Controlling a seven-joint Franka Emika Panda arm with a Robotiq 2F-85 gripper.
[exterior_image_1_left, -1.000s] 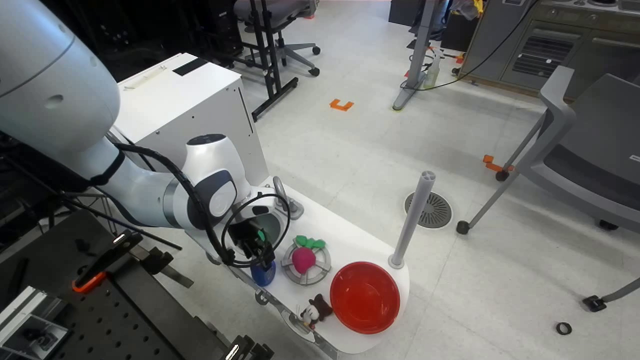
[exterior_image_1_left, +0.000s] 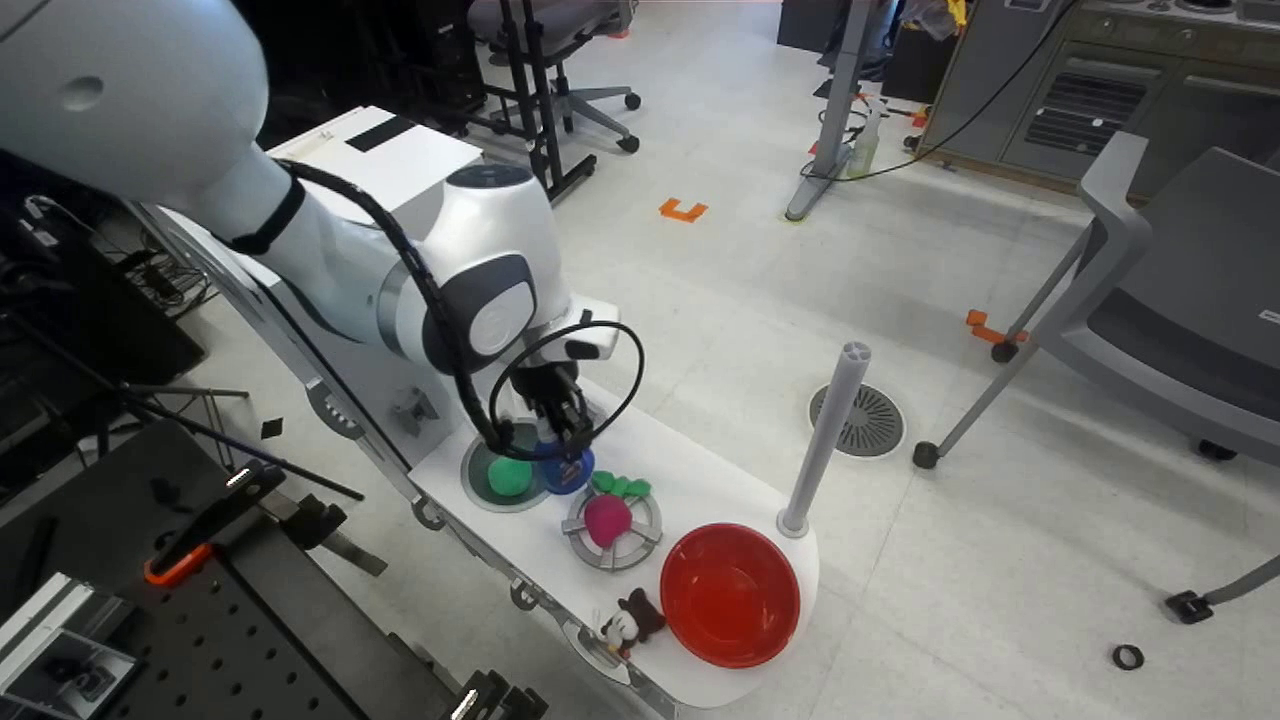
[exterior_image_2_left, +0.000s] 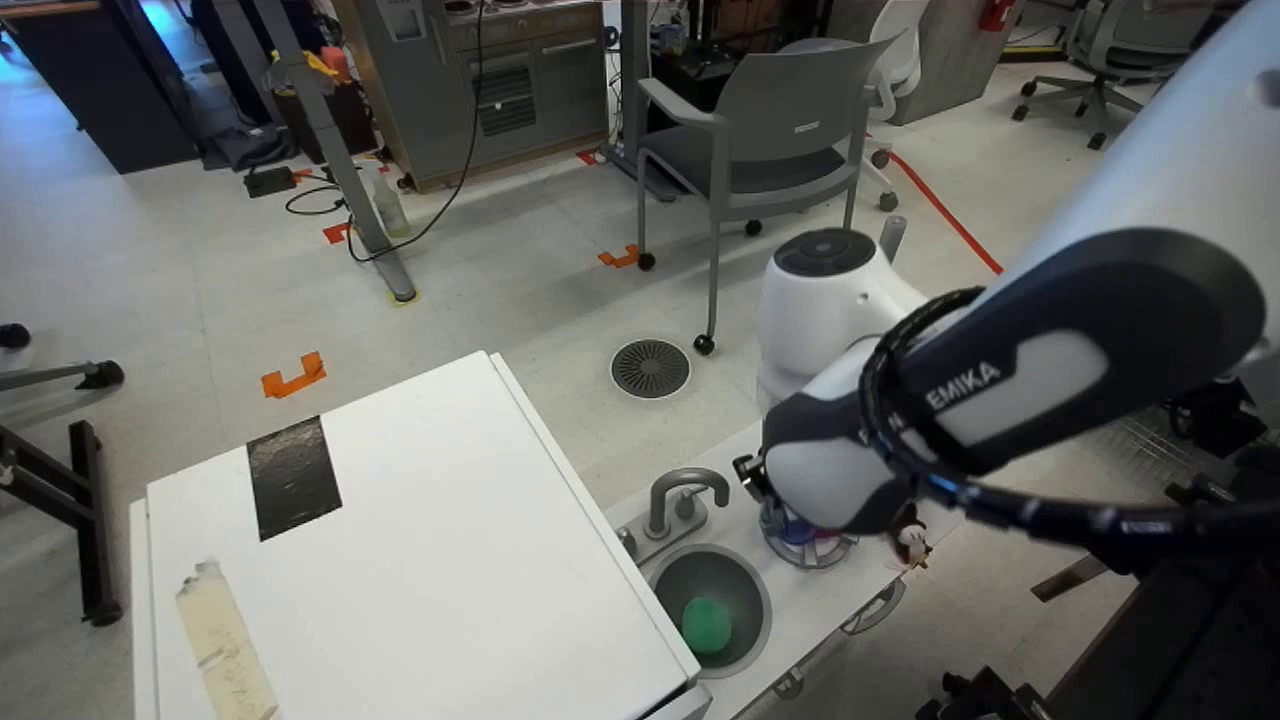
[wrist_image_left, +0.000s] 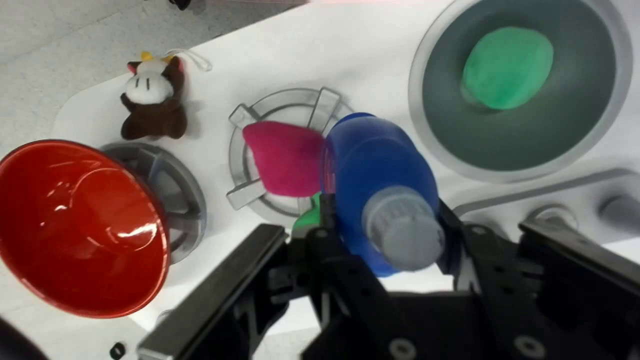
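Note:
My gripper is shut on a blue bottle (wrist_image_left: 381, 159) with a grey cap, its fingers at either side. In exterior view 1 the bottle (exterior_image_1_left: 566, 472) is mostly below the hand, between the sink and the burner ring; whether its base touches the counter I cannot tell. A magenta plush (wrist_image_left: 285, 157) with green leaves (exterior_image_1_left: 621, 485) rests on the ring (exterior_image_1_left: 648, 516). Inside the grey sink (wrist_image_left: 438, 141) lies a green, rounded object (wrist_image_left: 508, 67).
A red bowl (exterior_image_1_left: 732, 594) occupies the counter's far end, with a small brown-and-white plush (exterior_image_1_left: 632, 620) beside it. The faucet (exterior_image_2_left: 684, 486) rises behind the sink. An upright grey post (exterior_image_1_left: 825, 438) stands at the back edge. White counter shows between these things.
The arm has carried the blue bottle from the counter's front edge up and back, toward the faucet side. Bowl, plush toys and green object have kept their places.

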